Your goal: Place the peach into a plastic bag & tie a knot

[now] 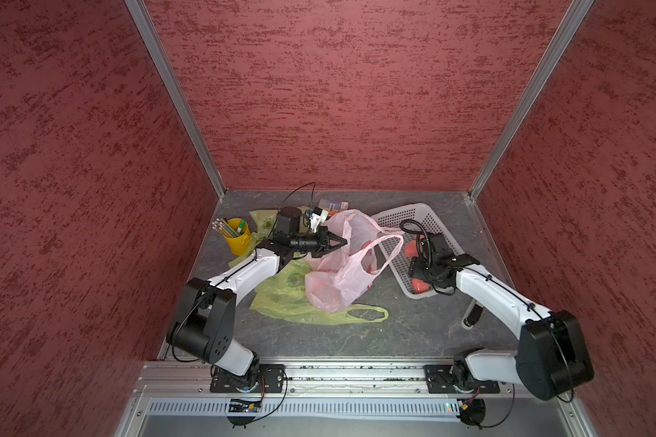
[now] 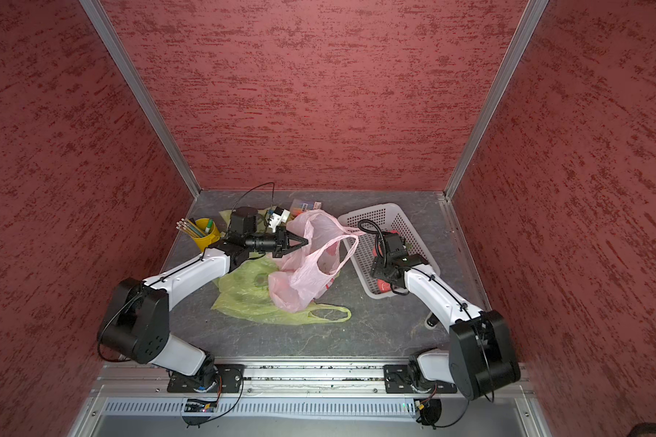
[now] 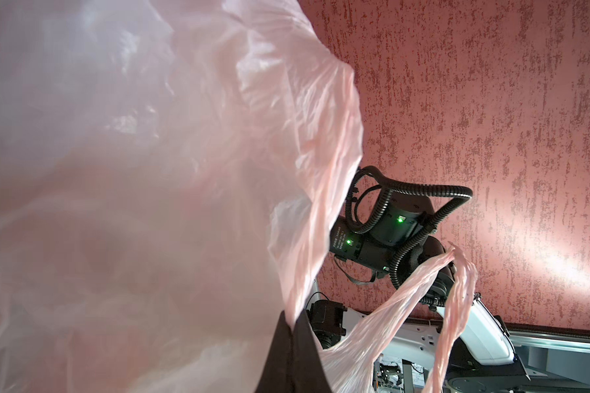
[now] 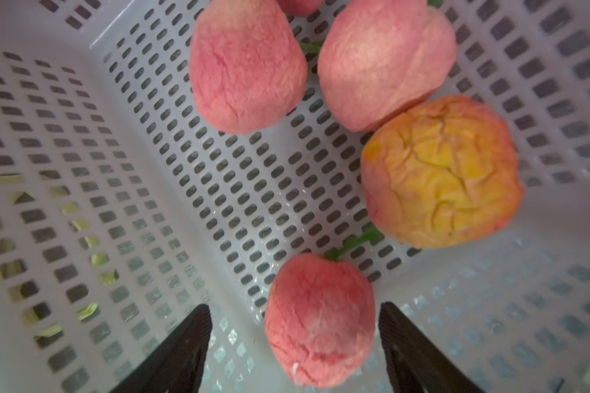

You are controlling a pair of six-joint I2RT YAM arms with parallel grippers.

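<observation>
A pink plastic bag (image 1: 328, 287) stands open in the middle. My left gripper is shut on the thin edge of the bag, raising it. My right gripper is part open inside the grey basket (image 1: 393, 218), pointing down, its two dark fingertips on either side of a red peach (image 4: 318, 314). A yellow-orange peach (image 4: 439, 173) lies beside that one, and several pink peaches (image 4: 245, 68) lie at the basket's far end in the right wrist view.
A green bag (image 1: 284, 298) lies flat under the pink one. A yellow cup of pens (image 1: 239, 244) stands at the left, a small packet (image 1: 334, 204) at the back. A dark-handled object (image 1: 472, 314) lies front right. Bare table spans the front.
</observation>
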